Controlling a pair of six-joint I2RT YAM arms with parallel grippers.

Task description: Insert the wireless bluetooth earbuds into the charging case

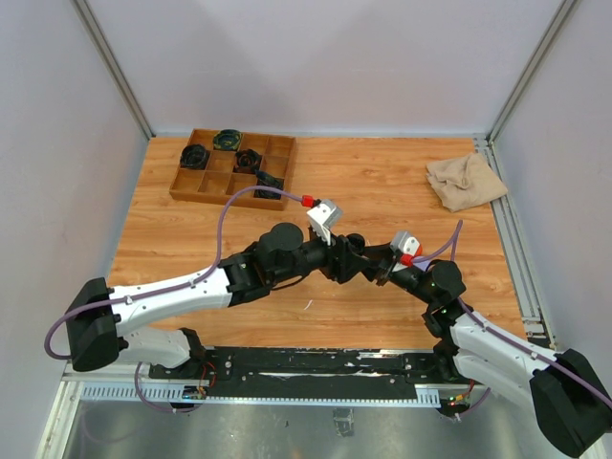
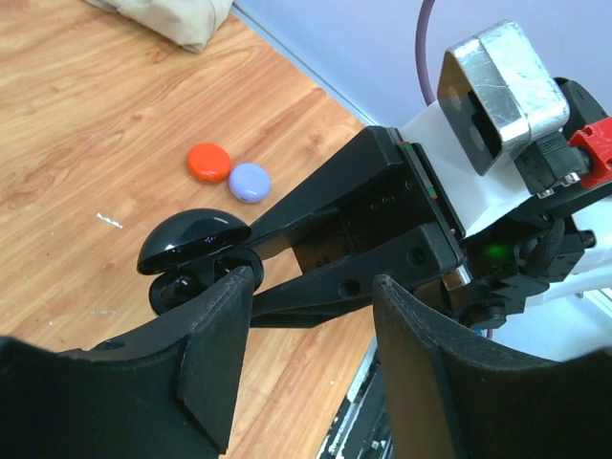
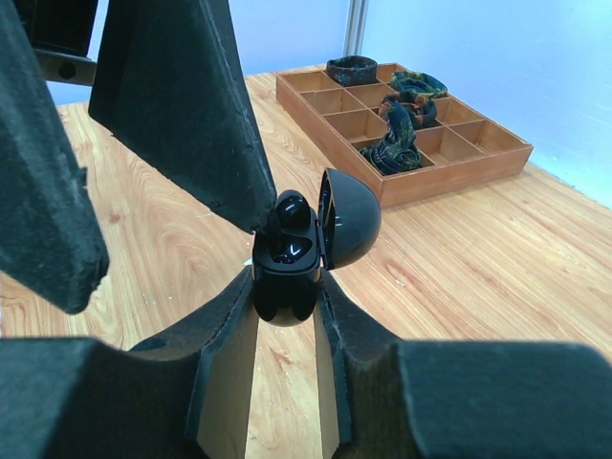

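The black charging case point(image 3: 287, 282), lid open, is held in my right gripper, which is shut on it. Dark glossy shapes, apparently earbuds, show in its wells; the open lid point(image 2: 191, 239) stands beside them. My left gripper is part open at the case, one finger reaching onto the wells, the other apart to the left in the right wrist view. Whether it holds an earbud I cannot tell.
A wooden compartment tray point(image 1: 220, 191) with dark objects stands at the back left, a beige cloth point(image 1: 464, 180) at the back right. An orange disc point(image 2: 208, 162) and a lilac disc point(image 2: 250, 183) lie on the table beyond the grippers. The table's middle is clear.
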